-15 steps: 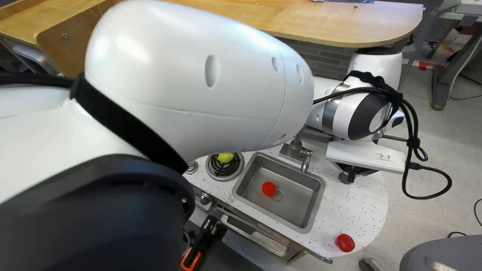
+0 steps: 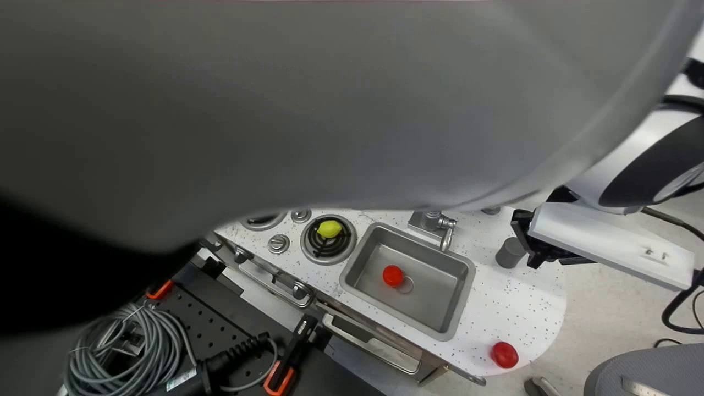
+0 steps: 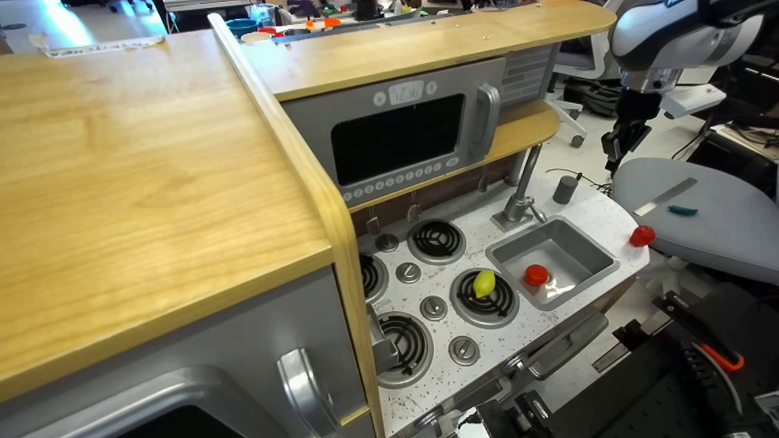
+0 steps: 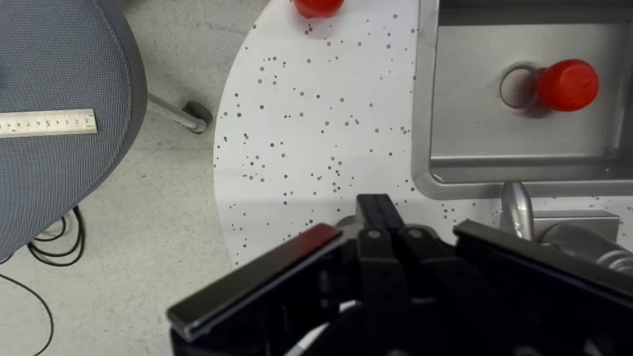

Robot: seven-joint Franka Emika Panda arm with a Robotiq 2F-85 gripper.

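Observation:
My gripper is shut, its black fingers together and nothing visible between them. A dark grey cylinder (image 2: 510, 253) stands upright at the back of the speckled white counter; in the wrist view only a grey bit of it (image 4: 347, 221) peeks out behind my fingers. In the second exterior view the gripper (image 3: 613, 162) is up to the right of the cylinder (image 3: 565, 190), clear of it. One red round object (image 4: 567, 85) lies in the metal sink (image 4: 424, 118), and another red one (image 2: 504, 355) lies near the counter's rounded end. A yellow lemon-like object (image 3: 484, 283) rests on a stove burner.
A faucet (image 3: 520, 208) rises behind the sink. The microwave (image 3: 398, 131) and wooden shelf (image 3: 531, 125) overhang the counter's back. Beyond the rounded end is a grey chair seat (image 3: 701, 212) with a ruler. Speckled counter between sink and edge is bare except for a red object and the grey cylinder.
My gripper has moved right, away from above the grey cylinder, which now shows clearly. The red objects have not moved.

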